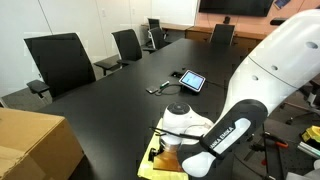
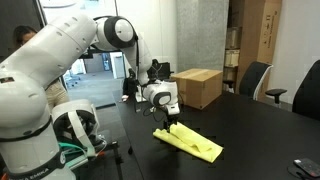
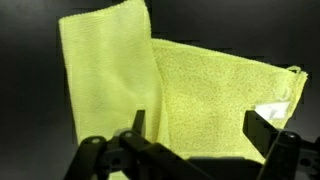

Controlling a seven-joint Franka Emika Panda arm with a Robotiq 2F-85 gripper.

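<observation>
A yellow cloth lies on the black table, with one part folded over along its left side in the wrist view. A white tag shows near its right edge. Above the cloth is my gripper, open, its two fingers set wide apart with only cloth surface seen below the gap. From the side, the gripper hangs over the left part of the cloth. How far the fingertips are from the cloth I cannot tell. In exterior view 1 the arm covers much of the cloth.
A cardboard box stands on the table behind the arm. A tablet and small dark items lie farther along the table. Black chairs line its side. Bare black tabletop surrounds the cloth.
</observation>
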